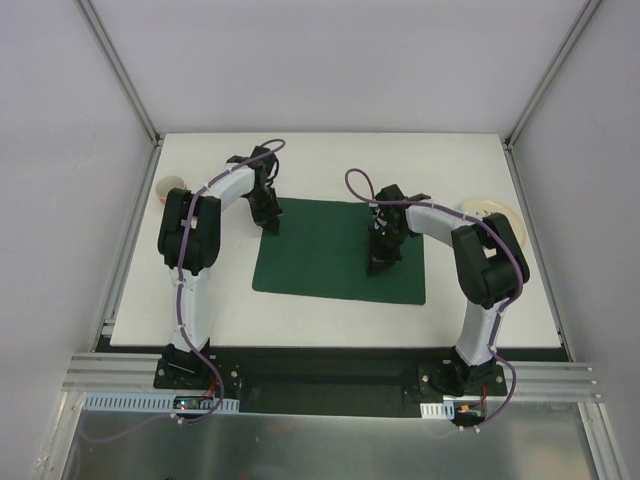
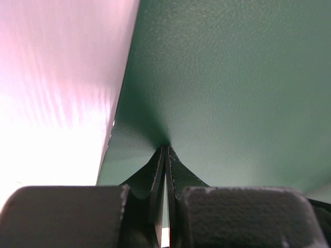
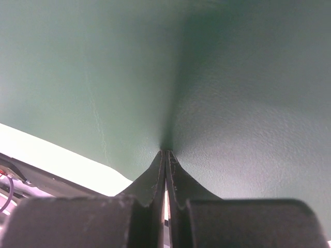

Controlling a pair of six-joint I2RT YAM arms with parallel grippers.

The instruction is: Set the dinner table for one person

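Observation:
A dark green placemat (image 1: 320,260) lies flat on the white table, its long edges running nearly parallel to the table's front. My left gripper (image 1: 270,230) points down at the mat's upper left corner, its tips on the green surface close to the left edge. Toward the right part of the mat, my right gripper (image 1: 375,268) also has its tips down on the green. In both wrist views the fingers are shut together, and nothing shows between them. At the far left a cup (image 1: 170,186) is partly covered by my left arm; a cream plate (image 1: 508,217) lies at the right behind my right arm.
Bare white table (image 1: 330,160) stretches behind the mat, and another clear strip lies in front of it. Grey walls stand at both sides and the back.

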